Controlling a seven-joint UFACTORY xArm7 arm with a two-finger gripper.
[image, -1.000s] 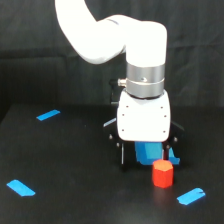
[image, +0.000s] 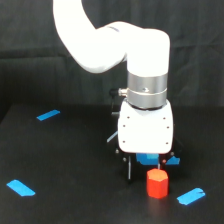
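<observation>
My gripper (image: 144, 164) hangs low over the dark table, its two dark fingers apart around the area of a red hexagonal block (image: 157, 183). The block sits just below and between the fingertips, toward the right one; whether it touches them is unclear. A blue piece (image: 172, 160) lies behind the gripper, partly hidden by its white body.
Blue tape strips lie on the table at the left back (image: 48, 114), front left (image: 21, 188) and front right (image: 191, 196). The left side of the table is otherwise clear. A dark curtain closes the back.
The gripper has come lower and slightly forward, and the red block appears a little left and lower in the view than before.
</observation>
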